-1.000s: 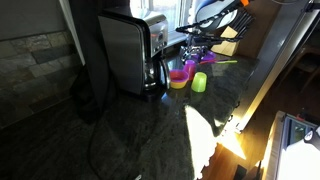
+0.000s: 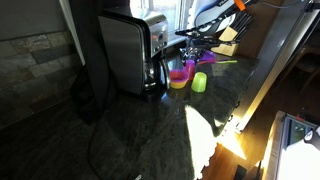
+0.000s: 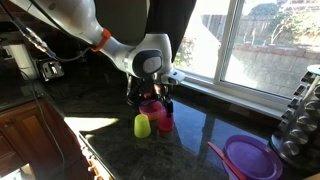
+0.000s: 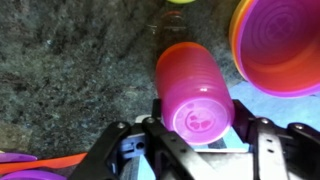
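A pink cup [image 4: 195, 95] stands upside down on the dark counter, its round base toward the wrist camera. My gripper is at that base, one finger on either side. Whether the fingers press on the cup cannot be made out. In the second exterior view, the pink cup [image 3: 165, 122] is on the counter below the gripper. Beside it stand a yellow-green cup [image 3: 142, 127] and a wider pink bowl [image 3: 151, 106]. The bowl [image 4: 280, 45] lies close to the cup at the wrist view's upper right, with an orange rim.
A purple plate [image 3: 258, 157] with a red utensil [image 3: 228, 162] lies to the right, near a dark rack [image 3: 298, 120]. A silver appliance [image 2: 133, 50] stands beside the cups. Open counter [image 2: 150, 135] stretches across the foreground.
The arm shows only a very slight shift near the cups. The cups and bowl stay where they were.
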